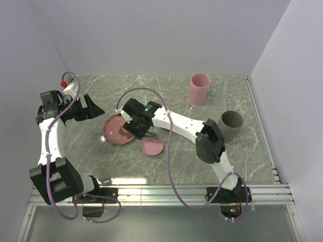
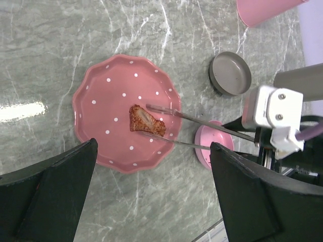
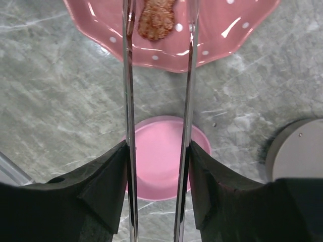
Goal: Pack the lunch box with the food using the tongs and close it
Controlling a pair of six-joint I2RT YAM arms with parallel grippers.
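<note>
A brown piece of food (image 2: 144, 121) lies in the middle of a pink dotted plate (image 2: 103, 138). My right gripper holds two long metal tongs, whose tips reach over the plate to either side of the food; its fingers are part open, and whether the food is gripped I cannot tell. A small pink bowl (image 1: 152, 146) sits below the tongs. My left gripper (image 1: 95, 107) is open and empty, raised at the plate's upper left.
A grey bowl (image 2: 230, 73) sits right of the plate. A pink cup (image 1: 199, 90) stands at the back right, a grey cup (image 1: 230, 126) at the right. The front left of the table is clear.
</note>
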